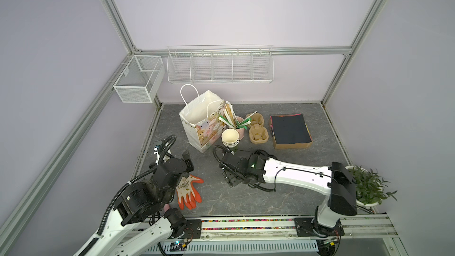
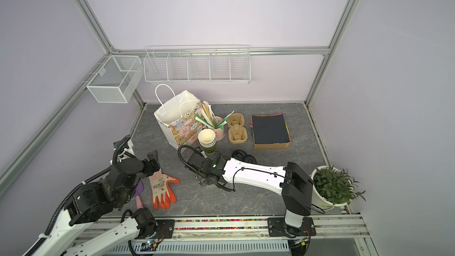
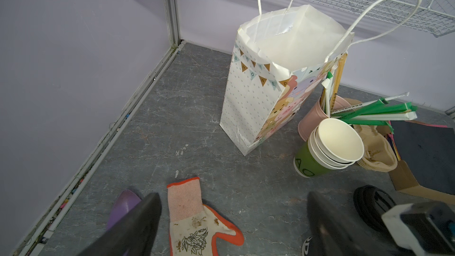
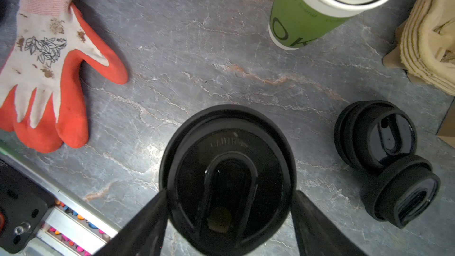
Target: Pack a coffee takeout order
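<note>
A black lid (image 4: 227,180) sits between the fingertips of my right gripper; whether they grip it is unclear. More black lids (image 4: 388,137) lie beside it. A stack of green-and-white paper cups (image 4: 308,23) stands farther back. The white patterned paper bag (image 3: 251,90) stands behind them, beside a pink cup (image 3: 310,118) of straws. Cardboard carriers (image 2: 237,132) lie right of these. My left gripper stands open and empty above the left front of the table, over an orange-white glove (image 3: 184,203).
A box with a black top (image 2: 267,128) is at the back right. A potted plant (image 2: 334,185) stands at the right front. A purple object (image 3: 122,208) lies beside the glove. Wire baskets (image 1: 220,64) hang on the back wall. The table's back left is taken up by the paper bag.
</note>
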